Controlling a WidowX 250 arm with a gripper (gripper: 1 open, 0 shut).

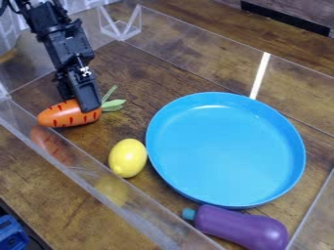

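Note:
My black gripper (78, 98) reaches down from the top left onto an orange toy carrot (68, 117) with pale green leaves (112, 103), at the left of the camera view. Its fingertips are at the carrot's upper side; whether they are open or shut around it I cannot tell.
A blue plate (225, 148) fills the right of the work area. A yellow lemon (127, 157) lies left of it, a purple eggplant (241, 227) below it. Clear plastic walls border the area. The wooden surface (170, 63) above the plate is clear.

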